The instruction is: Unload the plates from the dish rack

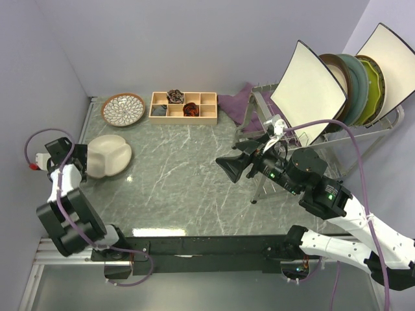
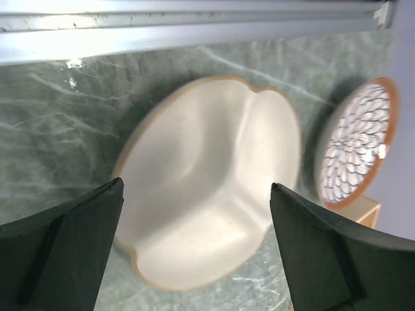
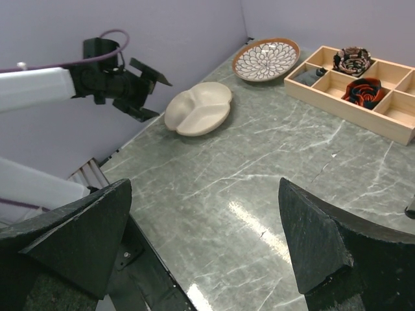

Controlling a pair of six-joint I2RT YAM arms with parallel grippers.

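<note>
A cream plate with divided sections (image 1: 117, 155) lies flat on the left side of the table. Just left of it, clear of its rim, my left gripper is open and empty; the left wrist view looks down on the plate (image 2: 214, 168) beyond the spread fingers (image 2: 71, 233). In the dish rack (image 1: 382, 134) at the right stand a large white plate (image 1: 310, 91), a brown plate (image 1: 342, 65), a teal plate (image 1: 356, 87), a green plate (image 1: 374, 91) and another white plate (image 1: 392, 58). My right gripper (image 1: 228, 169) hovers open over mid-table, left of the rack, holding nothing.
A patterned bowl (image 1: 123, 110) sits at the back left. Beside it is a wooden compartment box (image 1: 185, 120) with rolled cloths. A purple cloth (image 1: 235, 103) lies behind the rack. The grey marble tabletop (image 1: 181, 188) is bare in the middle.
</note>
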